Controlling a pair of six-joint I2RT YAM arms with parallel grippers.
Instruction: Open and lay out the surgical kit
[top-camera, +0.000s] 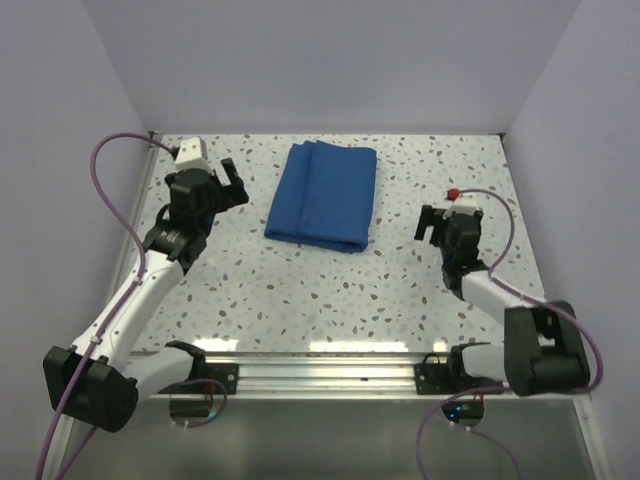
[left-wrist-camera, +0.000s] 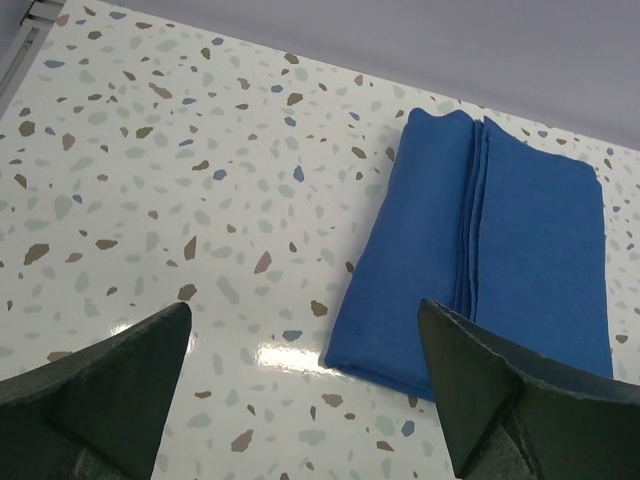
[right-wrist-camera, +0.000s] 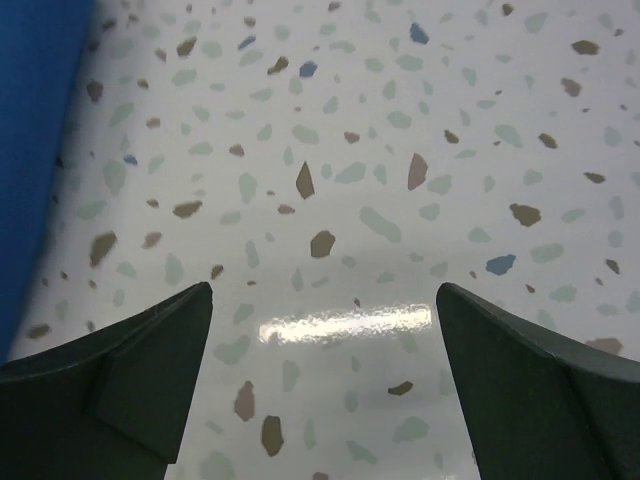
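Observation:
The surgical kit is a folded blue cloth bundle (top-camera: 335, 200) lying flat at the back middle of the table, a fold line running along its left part. In the left wrist view the same bundle (left-wrist-camera: 400, 250) shows layered edges along that fold. Left of the cloth, apart from it, my left gripper (top-camera: 232, 182) is held open and empty above the table. My right gripper (top-camera: 428, 224) stands open on the cloth's right side, also apart from it and with only bare table between its fingers. Just the blurred right edge of the cloth (right-wrist-camera: 35, 130) enters the right wrist view.
The speckled white table (top-camera: 270, 300) is bare around the cloth, with wide free room in front and on both sides. Grey walls stand at the back and sides. A metal rail (top-camera: 320, 367) runs along the front edge.

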